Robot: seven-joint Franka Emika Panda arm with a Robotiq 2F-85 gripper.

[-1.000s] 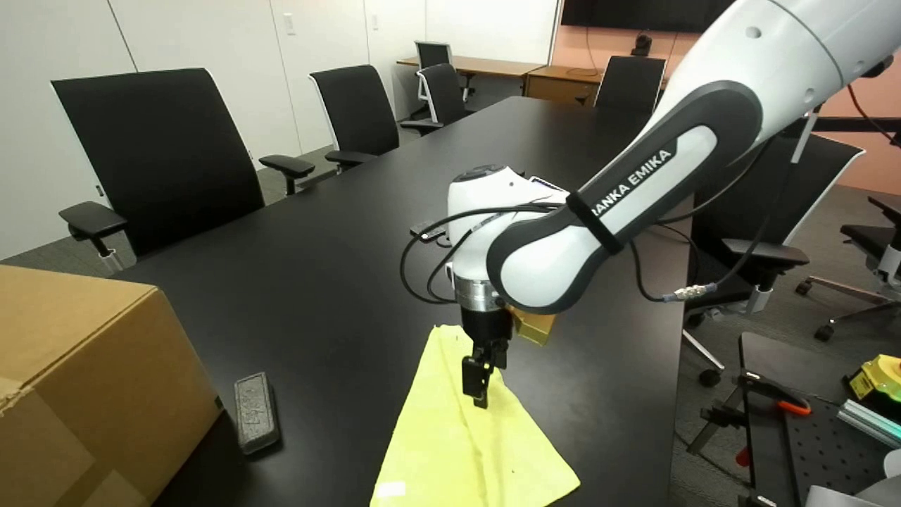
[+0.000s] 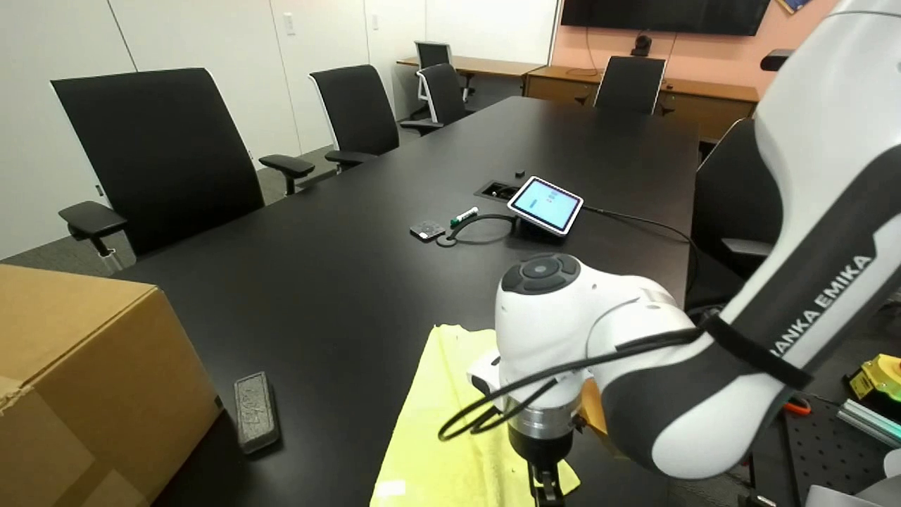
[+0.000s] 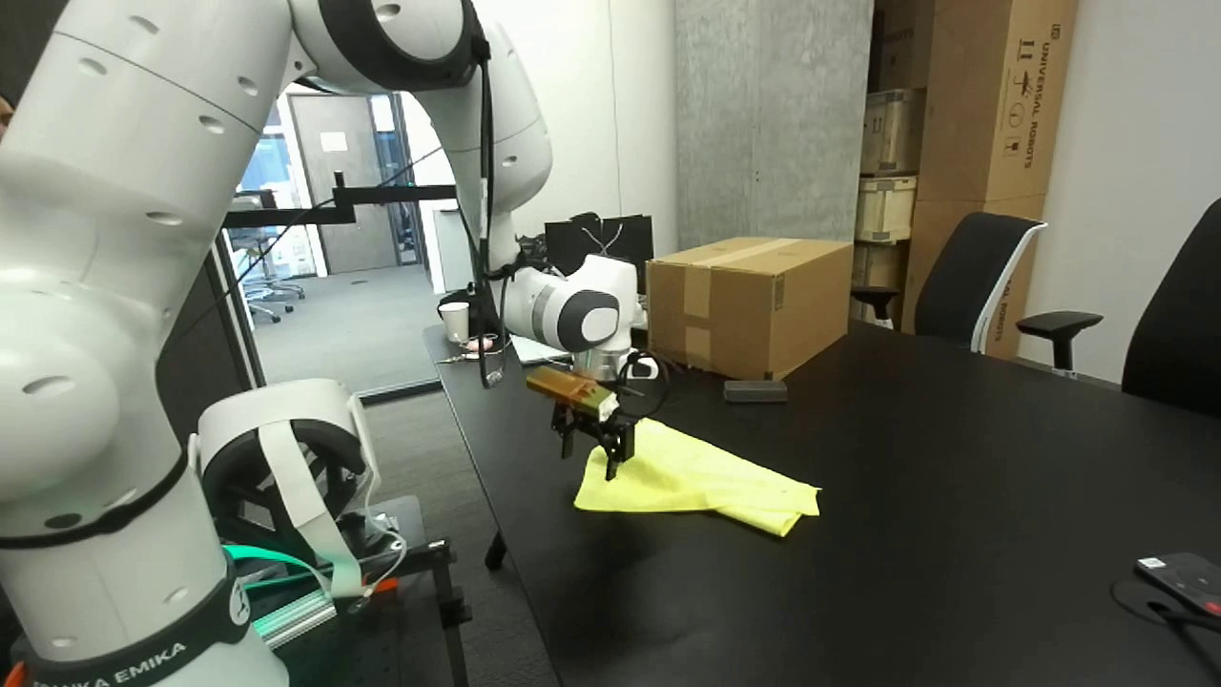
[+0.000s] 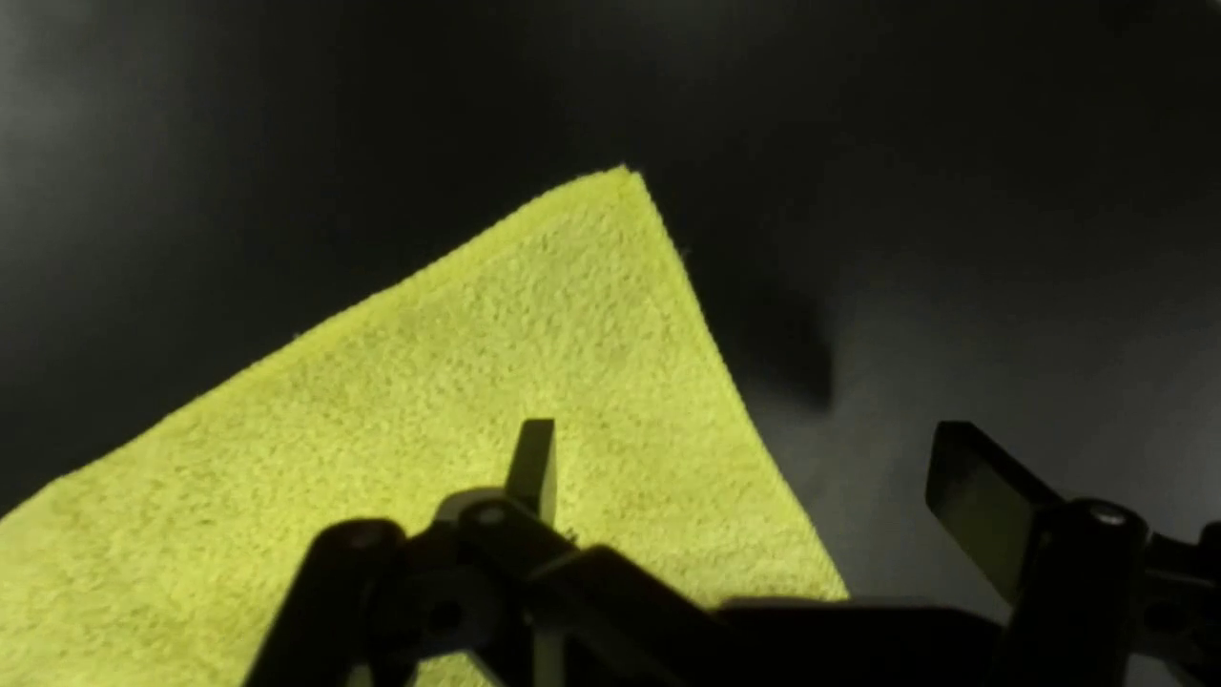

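A yellow cloth (image 3: 698,481) lies on the dark table, somewhat folded. In the wrist view a corner of the cloth (image 4: 572,298) points upward, its edges running down to both sides. My gripper is open above it: the left finger is over the cloth, while the right finger is over bare table beside the cloth's edge. Nothing is between the fingers. Seen from exterior view 2, the gripper (image 3: 589,458) hangs over the near left part of the cloth. In exterior view 1 the arm covers much of the cloth (image 2: 422,431), and the fingertips run off the bottom edge.
A cardboard box (image 2: 110,380) and a dark eraser (image 2: 255,411) are on the table left of the cloth. Farther back are a tablet (image 2: 546,205), a green marker (image 2: 464,216) and a small dark square object (image 2: 427,229). Bare table (image 3: 973,515) surrounds the cloth.
In exterior view 1 the arm has moved toward the camera and slightly right, from the cloth's far part to its nearer right side. The cloth appears to lie in the same place.
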